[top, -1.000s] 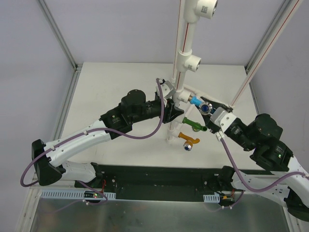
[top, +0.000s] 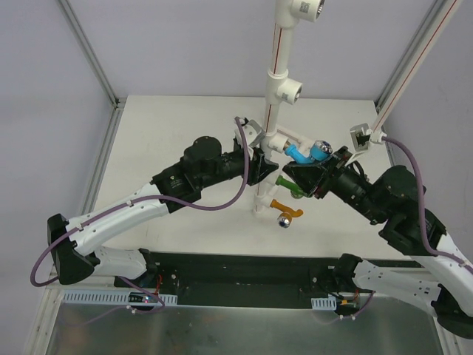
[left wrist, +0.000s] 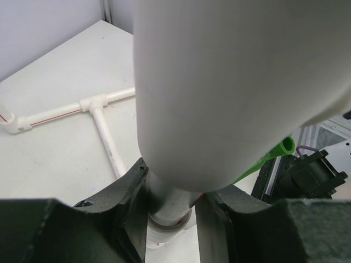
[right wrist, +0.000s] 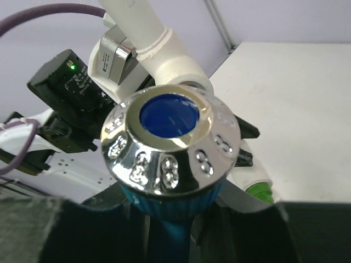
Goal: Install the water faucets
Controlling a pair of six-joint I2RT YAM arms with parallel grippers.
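A white upright pipe (top: 278, 59) carries the faucets and leans slightly. My left gripper (top: 267, 166) has its fingers on either side of this pipe; in the left wrist view the pipe (left wrist: 171, 198) lies between them, but how firmly they hold cannot be told. The blue faucet (top: 294, 154) meets a side socket of the pipe; how deep it sits is hidden. My right gripper (top: 301, 170) is shut on the blue faucet, whose chrome knob with a blue cap (right wrist: 171, 118) faces the right wrist view. Below are a green faucet (top: 285, 183) and an orange faucet (top: 285, 208) on the pipe.
Open side sockets (top: 289, 90) point right above the blue faucet. Another white pipe (top: 417, 63) slants at the right, close to the right wrist. A white board (top: 185, 122) with thin pipes lies behind, clear at its left.
My right gripper has rolled, its wrist swinging up and right, and the blue faucet's knob has turned with it. The pipe's upper part has shifted left. The left arm has barely moved.
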